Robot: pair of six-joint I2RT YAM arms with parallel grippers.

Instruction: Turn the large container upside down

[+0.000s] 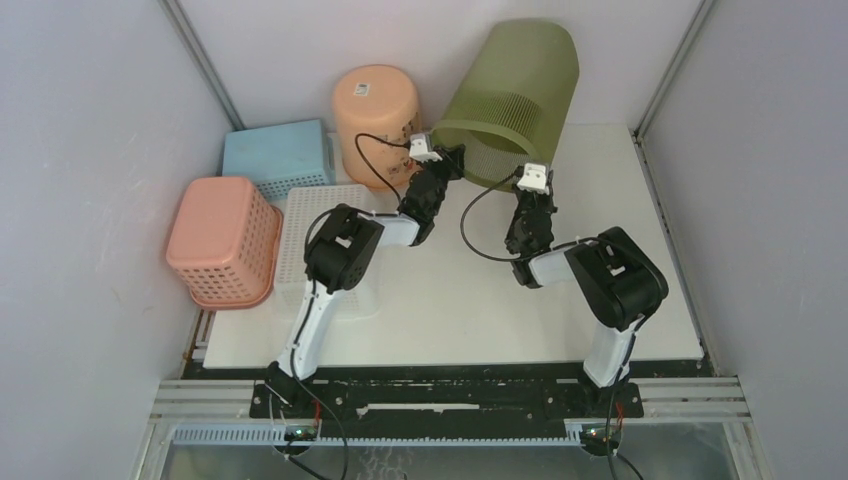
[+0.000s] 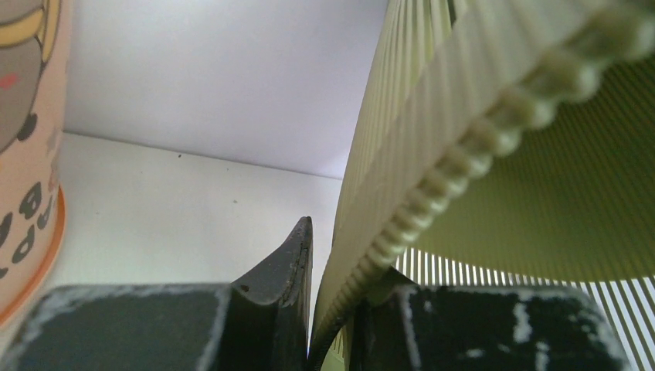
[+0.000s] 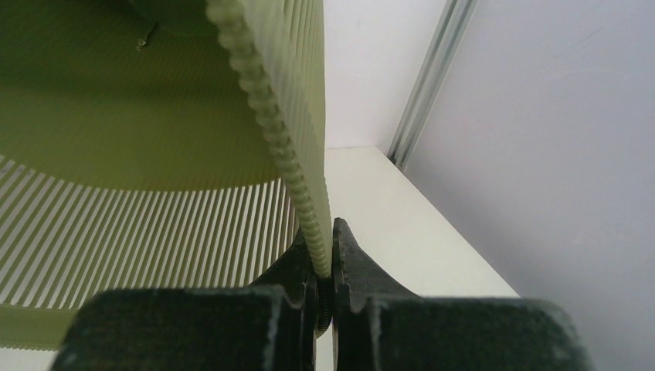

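Observation:
In the top view the large olive-green container (image 1: 525,70) leans at the back, its open mouth facing the front and its base up toward the back wall. My left gripper (image 1: 455,162) is at the left side of its mouth. In the left wrist view, the ribbed rim (image 2: 463,158) runs down between the part-open fingers (image 2: 290,270), with a narrow gap beside the left one. At the other side of the mouth, my right gripper (image 1: 533,178) is shut on the container wall, which the right wrist view shows pinched between both fingers.
An orange round basket (image 1: 375,110) stands just left of the container. Further left are a blue basket (image 1: 275,155), a pink basket (image 1: 222,240) and a white basket (image 1: 325,225). Clear table (image 1: 450,320) lies in front and to the right.

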